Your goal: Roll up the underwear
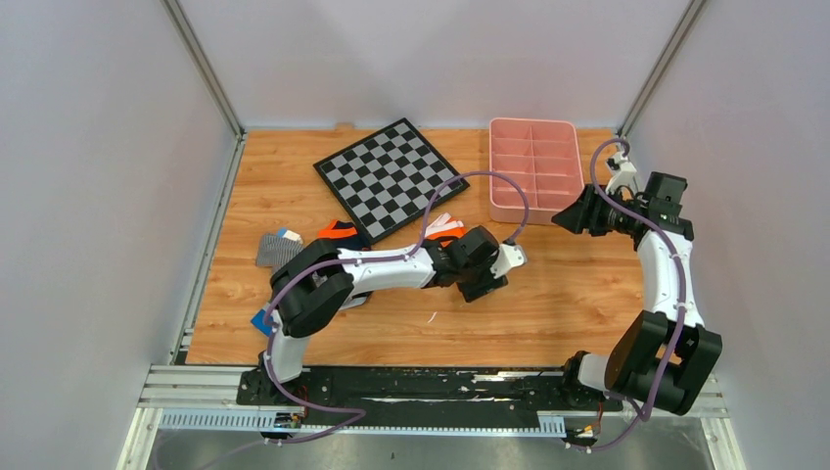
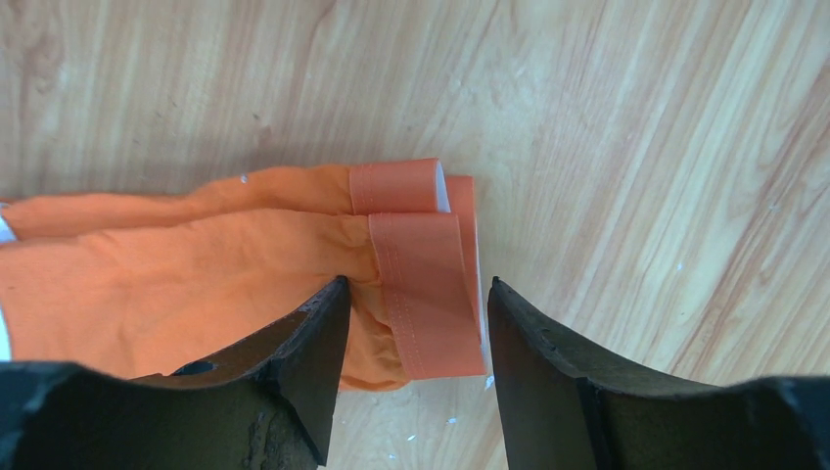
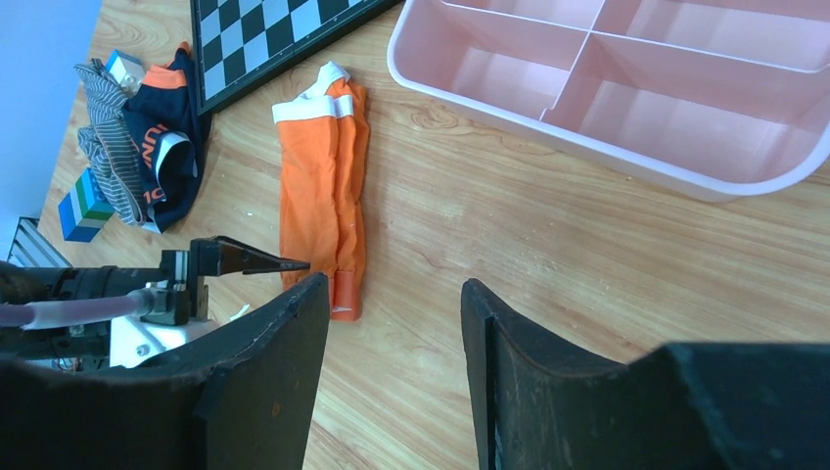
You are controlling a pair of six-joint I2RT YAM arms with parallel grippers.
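The orange underwear point(image 3: 308, 186) lies flat and folded lengthwise on the table, white band at the far end; in the top view my left arm hides most of it. My left gripper is open right over the near end point(image 2: 431, 294), one finger at the cloth and the other just past its edge. My right gripper is raised at the right beside the pink bin, partly open, with nothing between its fingers.
A checkerboard point(image 1: 391, 181) lies at the back. The pink divided bin point(image 1: 505, 206) stands back right. Dark and striped clothes point(image 1: 279, 253) and blue blocks lie on the left. The front right is clear.
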